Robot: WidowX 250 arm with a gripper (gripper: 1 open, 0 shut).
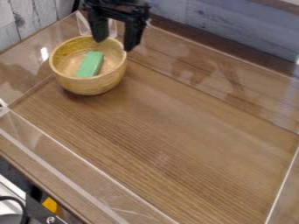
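Note:
My gripper [114, 33], dark, stands open at the top of the view, its fingers over the back rim of a round yellow bowl [83, 85]. A green block [90, 65] lies inside the bowl at the upper left of the table. Nothing shows held between the fingers.
The wooden table [198, 131] is bare to the right and front. Its back and left edges border the view, and a dark cable [10, 200] lies at the lower left.

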